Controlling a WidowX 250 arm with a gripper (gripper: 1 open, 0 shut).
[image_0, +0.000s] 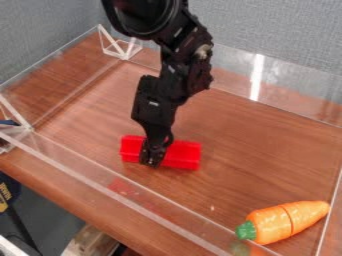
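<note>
A red block (182, 154) lies on the wooden table toward the middle. The black gripper (152, 153) hangs from above with its fingertips down at the block's front-left half, overlapping it in view. Whether the fingers are open or shut, or touch the block, I cannot tell. An orange toy carrot (285, 221) with a green top lies at the right front.
Clear low walls edge the table (94, 105), with white corner brackets (118, 44) at the back left. Grey panels stand behind. The table is bare left of and behind the block.
</note>
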